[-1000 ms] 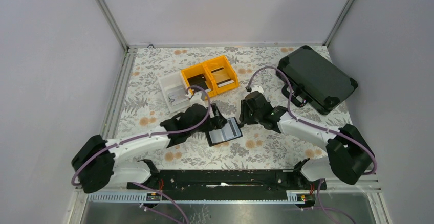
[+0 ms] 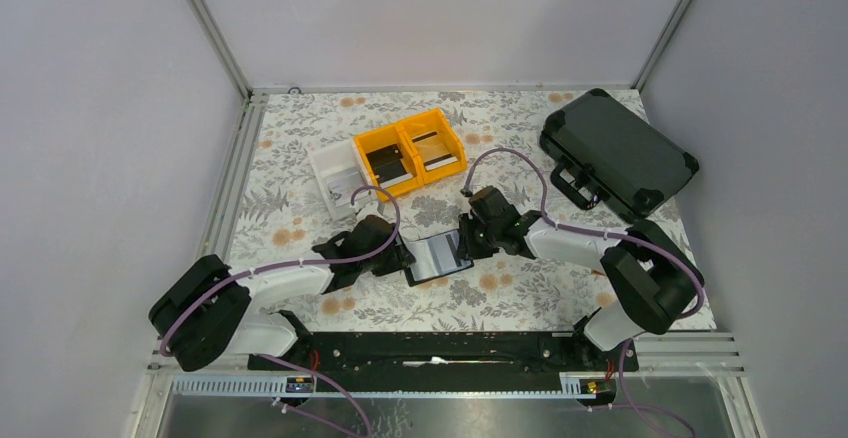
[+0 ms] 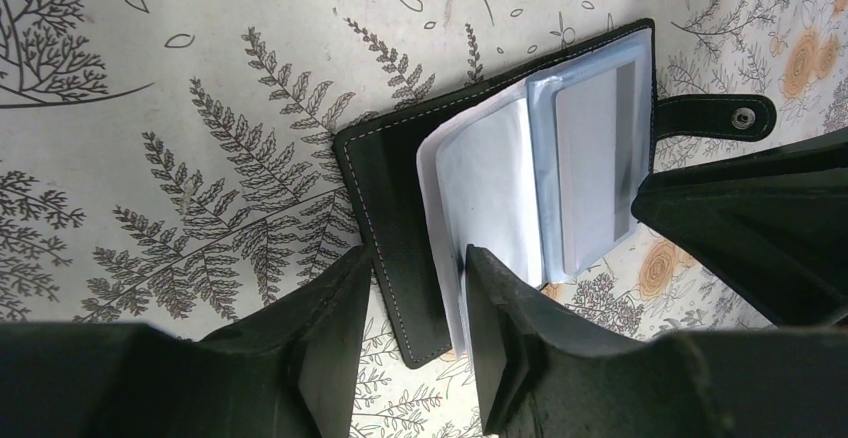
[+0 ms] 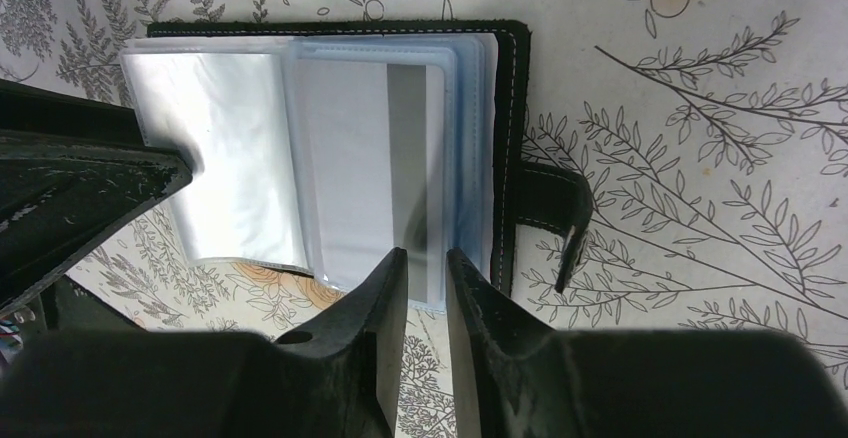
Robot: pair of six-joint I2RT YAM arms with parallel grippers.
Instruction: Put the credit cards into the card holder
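Note:
On the table's front middle lies the card holder, spread open, its black cover under clear sleeves with whitish inserts. A white card-like piece with a grey stripe shows inside a bluish sleeve. My left gripper is partly open at the holder's left side, one finger against or just over the edge of the raised sleeve leaf. Toward the holder's right side, my right gripper stands narrowly open over the sleeves' edge, with nothing clearly gripped. Whether its fingertips touch the sleeve I cannot tell.
Behind the holder, a yellow two-part box contains dark and pale card-like pieces. A white tray adjoins it on the left. A dark green case occupies the back right. The holder's strap sticks out rightward.
Both grippers have come down and forward onto the holder, the right one also moving left to its right side. In the last third of a second they have barely moved.

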